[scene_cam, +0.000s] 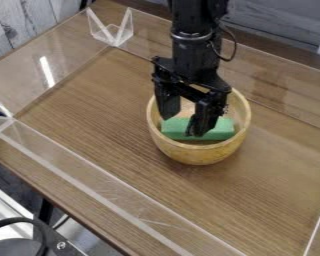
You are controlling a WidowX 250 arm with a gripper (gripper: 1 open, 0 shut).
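A black gripper (190,108) reaches down from the top centre into a round wooden bowl (198,154), its fingers apart over a green block (180,130) that lies in the bowl. The fingertips are low, at or just above the block; whether they touch it I cannot tell. The gripper hides part of the block and the back of the bowl.
The wooden table (83,120) is mostly clear around the bowl. A white angular marking or object (111,28) is at the upper left. Dark cables lie at the lower left corner, off the table's edge.
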